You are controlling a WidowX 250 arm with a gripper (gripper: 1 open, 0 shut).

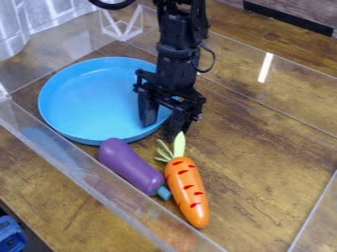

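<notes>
The black gripper (pixel 161 108) is low over the right part of a blue plastic bowl (pixel 82 96) and its right rim. Its fingertips are dark and overlap one another, so their opening is unclear. A toy carrot (pixel 186 189) with green leaves lies on the wooden table, below the gripper in the view. A purple toy eggplant (pixel 128 164) lies left of the carrot, just below the bowl.
A clear plastic edge (pixel 69 168) runs diagonally along the lower left. A small blue object (pixel 8 232) shows at the bottom-left corner. The wooden table (pixel 270 128) is bare on the right.
</notes>
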